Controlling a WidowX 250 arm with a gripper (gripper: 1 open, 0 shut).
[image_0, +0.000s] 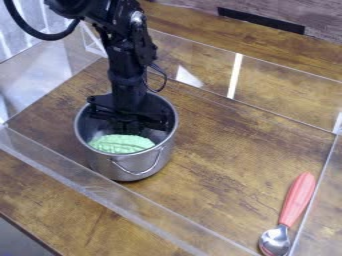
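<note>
My black gripper (127, 118) reaches down from the top left into a metal pot (127, 164) with a wire handle. A light green, textured object (120, 143) lies inside the pot, just in front of and below the gripper. The fingertips are dark and partly hidden in the pot, so whether they are open or shut, or touch the green object, is not clear.
A red-handled metal scoop (297, 200) lies at the right of the wooden table (227, 140), whose middle is clear. Clear low walls or strips run along the left, front and back.
</note>
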